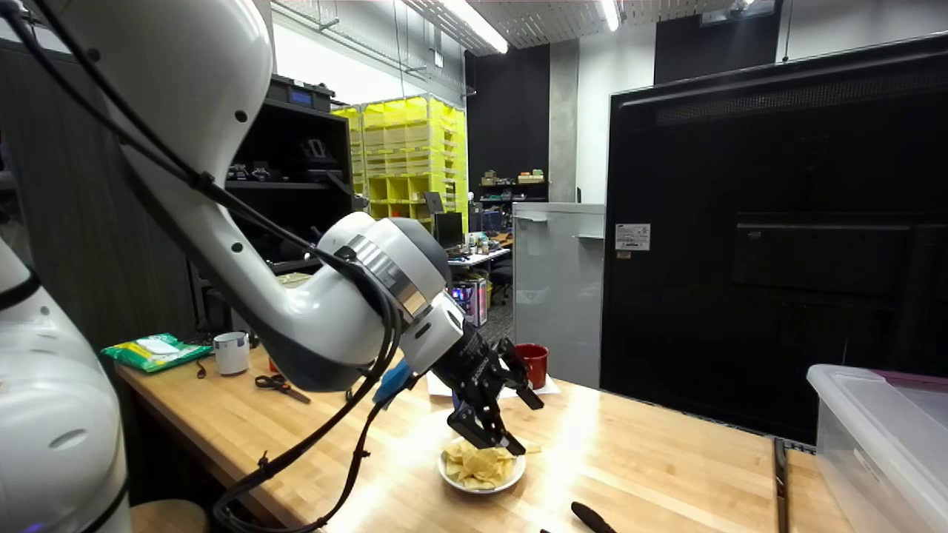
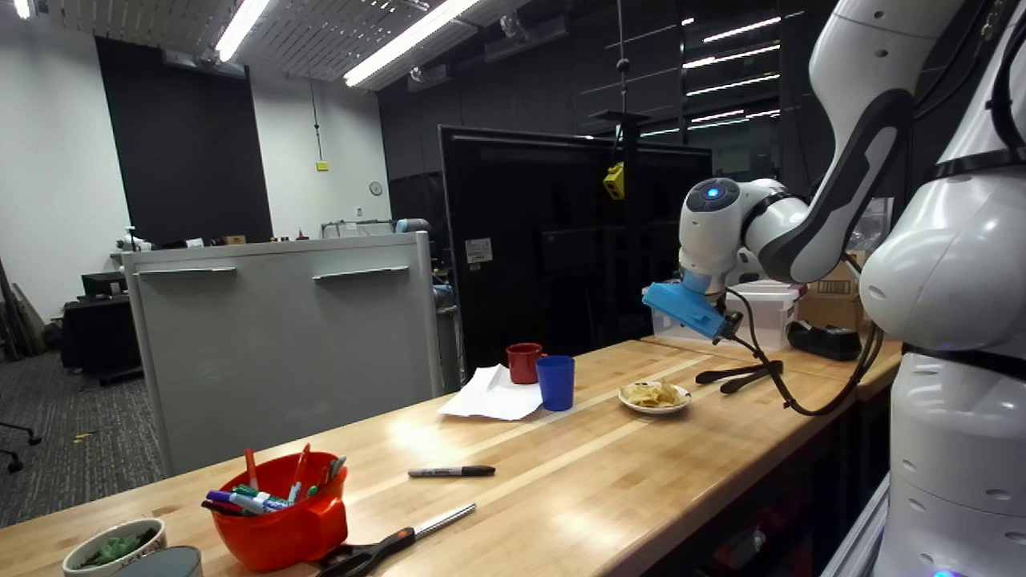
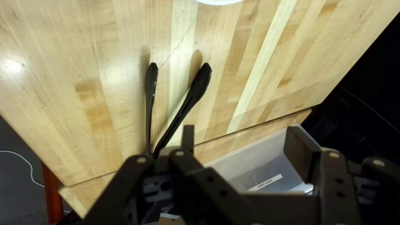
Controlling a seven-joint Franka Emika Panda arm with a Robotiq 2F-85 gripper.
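My gripper [image 1: 529, 428] stands open above the table, with nothing between its fingers. In the wrist view its fingers [image 3: 302, 150] are spread wide, and black tongs [image 3: 200, 84] lie on the wood ahead of them, partly hidden at the joined end by the gripper. Both arms of the tongs [image 2: 738, 375] show in exterior view 2, apart from the gripper. A white bowl of yellow chips [image 1: 480, 463] rests on the table, behind the gripper in exterior view 1; only its rim [image 3: 219, 1] enters the wrist view.
Beyond the bowl stand a blue cup [image 2: 555, 383] and a red mug [image 2: 524, 362] by white paper [image 2: 490, 394]. A marker [image 2: 452, 471], scissors [image 2: 385, 546] and a red pen holder [image 2: 284, 529] occupy the far end. A clear bin [image 1: 880, 435] borders the other end.
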